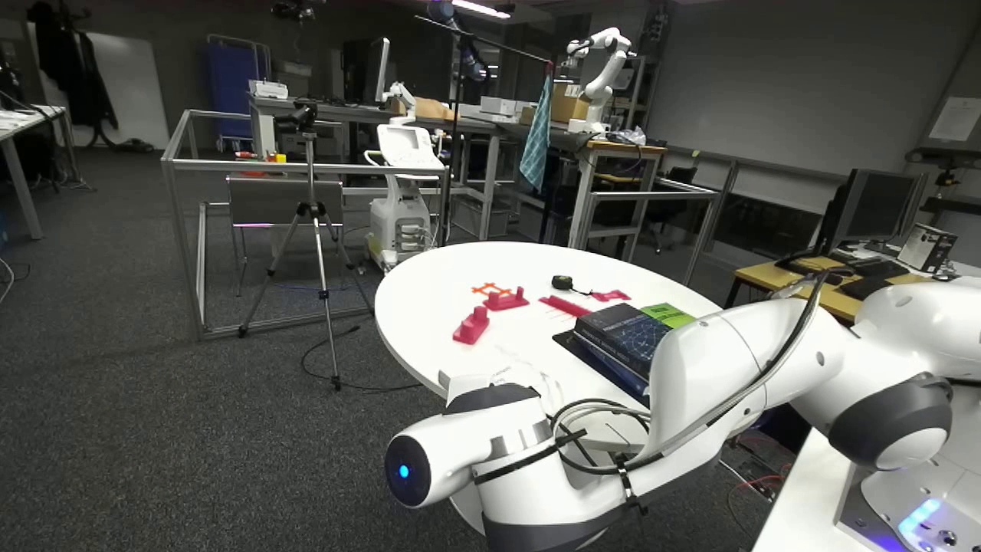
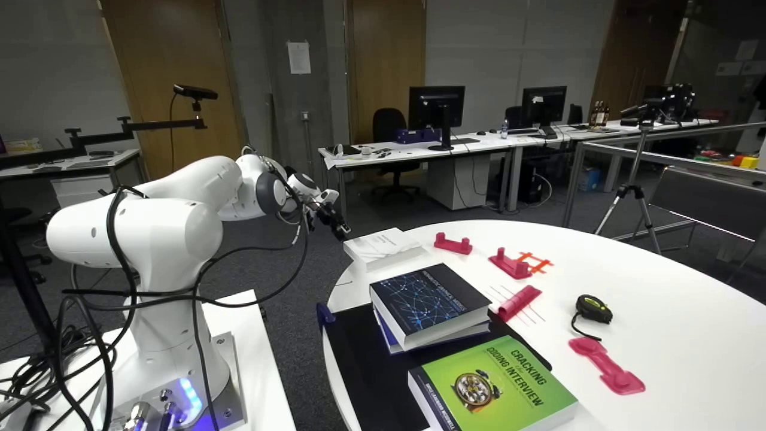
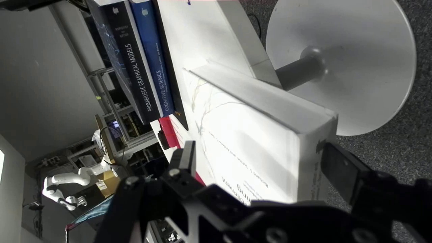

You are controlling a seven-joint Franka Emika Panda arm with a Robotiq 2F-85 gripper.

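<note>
My gripper is open. In the wrist view, a thick white book (image 3: 247,133) lies across the space between its spread fingers, its spine facing toward me. The right finger (image 3: 342,172) appears close beside the spine, while the left finger (image 3: 187,156) shows in front of the cover's far side; whether either touches cannot be told. Seen from exterior view 2, the gripper (image 2: 342,228) hovers at the outer edge of the round table, near the corner of the white book (image 2: 388,248). In exterior view 1, the arm hides the gripper and most of that book.
Two stacked books (image 2: 431,305) and a green book (image 2: 495,388) lie beside the white one on the round table (image 2: 689,316). Several pink parts (image 2: 518,303), an orange frame (image 2: 535,263) and a tape measure (image 2: 593,309) are spread farther across it.
</note>
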